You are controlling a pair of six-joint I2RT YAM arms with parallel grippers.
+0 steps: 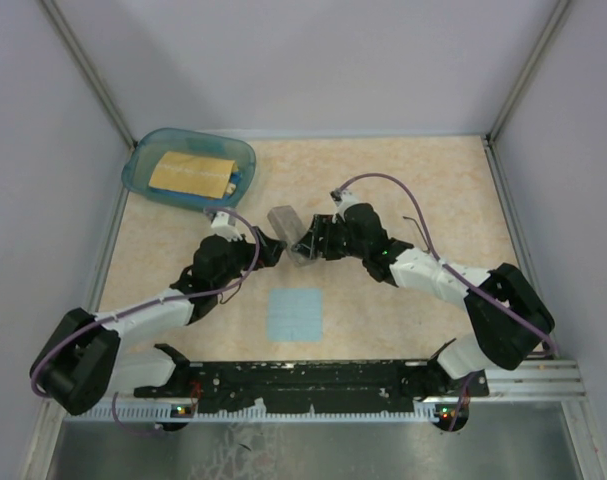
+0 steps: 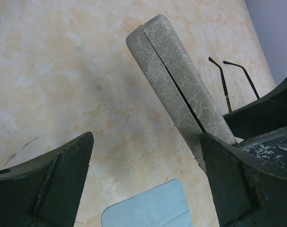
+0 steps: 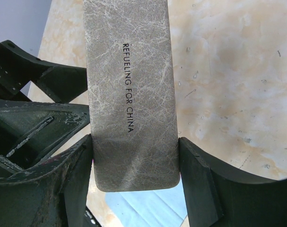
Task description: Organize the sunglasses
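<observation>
A grey textured glasses case [image 1: 285, 222], printed "REFUELING FOR CHINA" in the right wrist view [image 3: 129, 94], is held in the air by my right gripper, its fingers on either side of the lower end. My left gripper is open beside the case, its right finger at the case's side. Sunglasses arms [image 2: 223, 80] show behind the case in the left wrist view; the rest is hidden. A light blue cloth [image 1: 294, 314] lies below on the table.
A teal plastic bin [image 1: 143, 175] with a yellow item inside stands at the back left. The right and back of the table [image 1: 423, 175] are mostly clear, between grey walls.
</observation>
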